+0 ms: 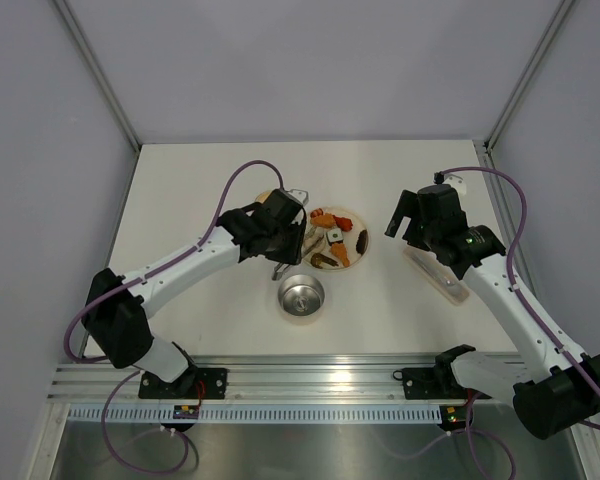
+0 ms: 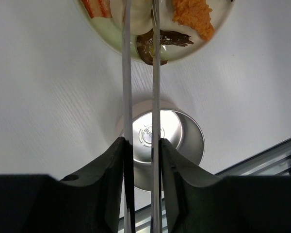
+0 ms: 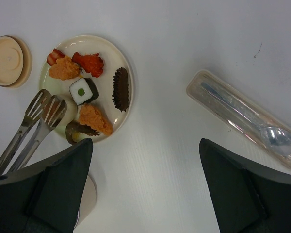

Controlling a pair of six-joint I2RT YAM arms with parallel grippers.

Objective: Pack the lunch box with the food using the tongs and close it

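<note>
My left gripper (image 1: 295,245) holds steel tongs over the left part of a plate of food (image 1: 355,220); in the left wrist view its fingers sit on the tongs' two long arms. The tong heads are near a pale round piece and dark food (image 2: 167,41). A steel container (image 1: 301,297) stands in front of the plate. My right gripper (image 1: 402,225) hangs open, right of the plate, nothing between its fingers.
A clear case with a spoon (image 3: 276,141) lies at the right. Round lids (image 3: 5,60) sit behind the plate at left. The table's left and back are otherwise clear.
</note>
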